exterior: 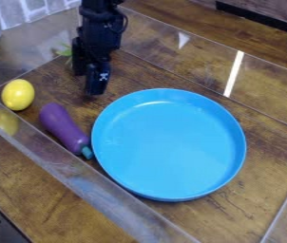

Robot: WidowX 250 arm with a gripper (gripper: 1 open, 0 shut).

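Note:
The black gripper [90, 71] hangs low at the top left over the wooden surface, open, in front of a small green leafy item [64, 50] that it largely hides. A blue plate [169, 142] lies in the middle right. A purple eggplant [63, 126] lies just left of the plate, and a yellow lemon [18, 94] sits farther left, both apart from the gripper. Whatever is between the fingers is too dark and hidden to tell.
A transparent wall [57, 171] runs along the left front. The wooden surface [222, 57] is clear behind and to the right of the plate.

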